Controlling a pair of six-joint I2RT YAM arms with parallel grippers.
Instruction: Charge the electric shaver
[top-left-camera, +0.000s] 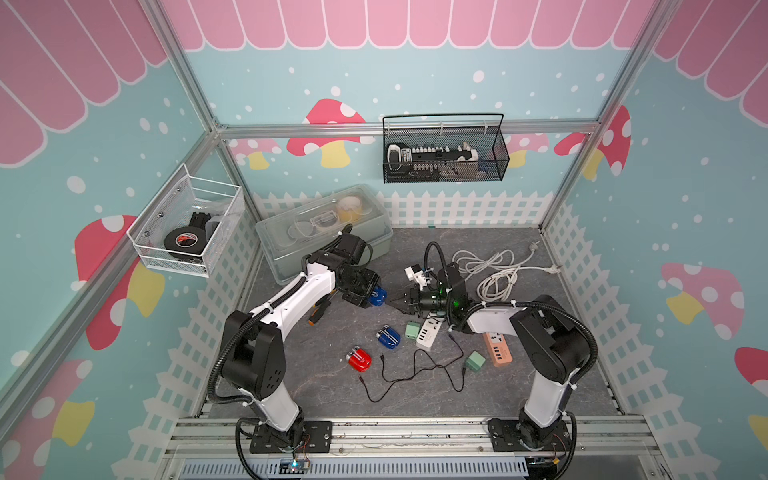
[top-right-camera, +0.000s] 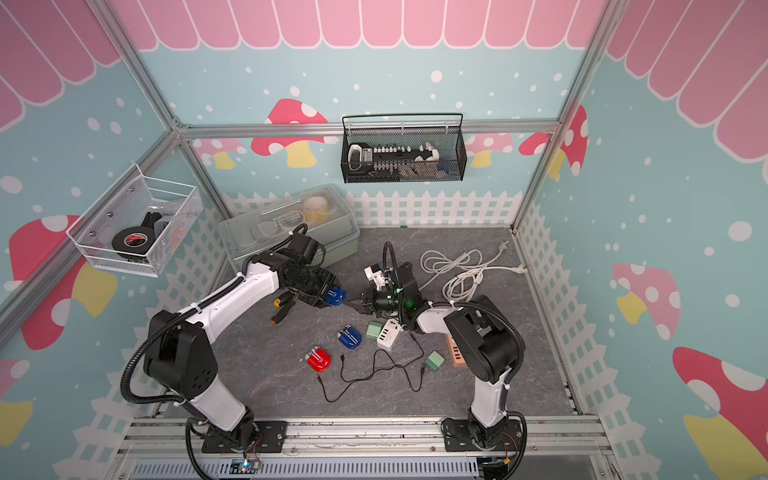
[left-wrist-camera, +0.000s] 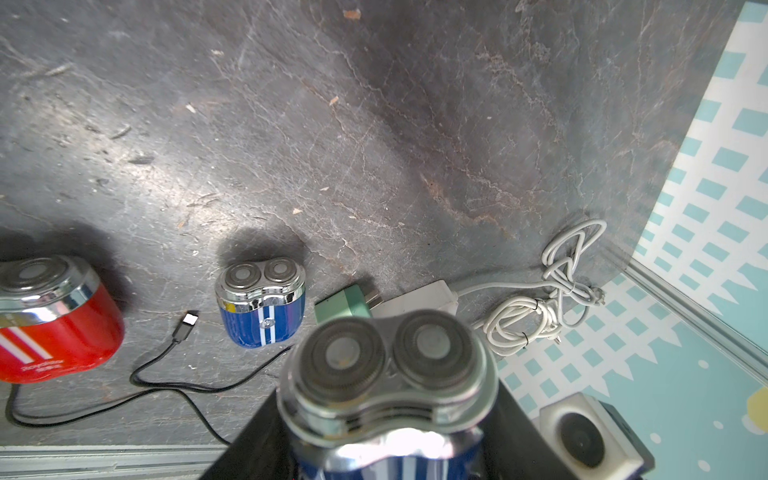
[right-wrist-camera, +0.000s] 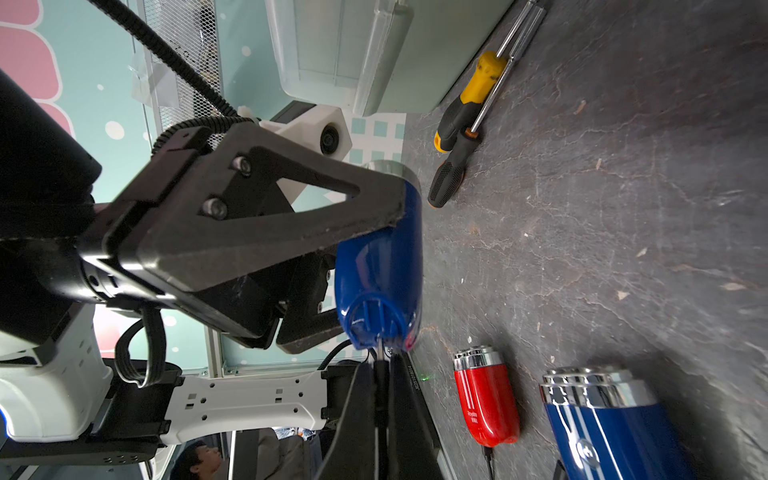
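A blue shaver (top-left-camera: 377, 297) with a silver twin-head top is held above the table, my left gripper shut around its body. In the left wrist view its silver heads (left-wrist-camera: 389, 360) fill the bottom middle. My right gripper is shut, its narrow tips right at the shaver's end opposite the heads. Whether the tips touch there or pinch something thin is unclear. A second blue shaver (top-left-camera: 388, 337) and a red shaver (top-left-camera: 358, 359) lie on the table. Black charging cables (top-left-camera: 416, 373) lie nearby, with green adapters (top-left-camera: 412, 329) (top-left-camera: 474, 361).
A white power strip (top-left-camera: 429, 332) lies below the right gripper, and an orange one (top-left-camera: 497, 349) farther right. White cords (top-left-camera: 500, 280) are coiled at the back right. A lidded box (top-left-camera: 280, 248) stands behind the left arm; screwdrivers (right-wrist-camera: 472, 100) lie beside it. The front-left table is clear.
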